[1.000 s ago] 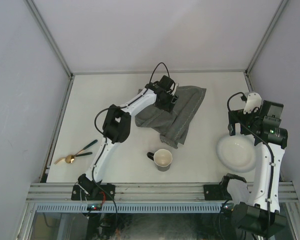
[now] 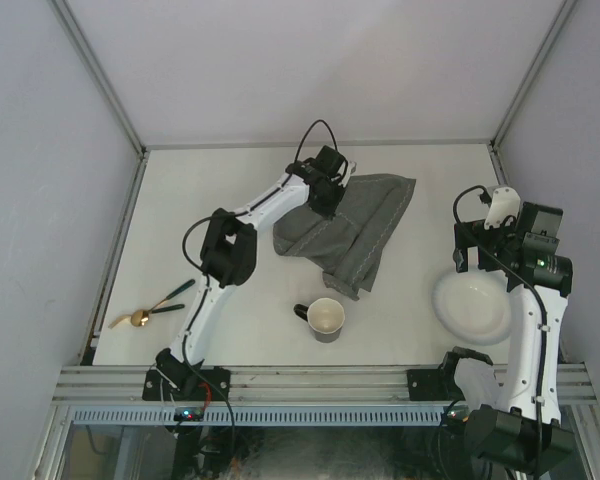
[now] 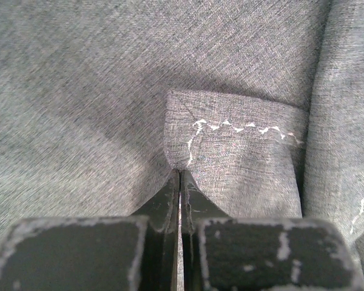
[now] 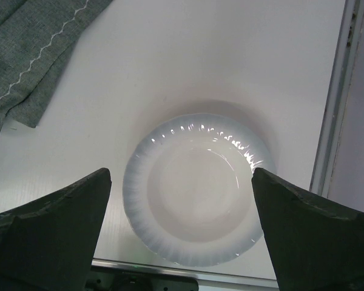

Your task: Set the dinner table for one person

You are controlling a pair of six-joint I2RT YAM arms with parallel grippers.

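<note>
A dark grey cloth with white stitching lies rumpled and partly folded at the back middle of the table. In the left wrist view my left gripper is shut on a stitched corner of this cloth, its fingertips together at the hem. A white plate lies flat near the right front edge. Above it stands my right gripper, open, with nothing held between its wide-set fingers. A grey mug stands upright at the front middle, its dark handle to the left. Gold cutlery with dark handles lies at the front left.
Bare white table shows at the left and between the cloth and the plate. A metal rail runs along the front edge, and pale walls close off the back and both sides.
The left gripper's fingers have come together, pinching the cloth corner. The cloth has shifted slightly right.
</note>
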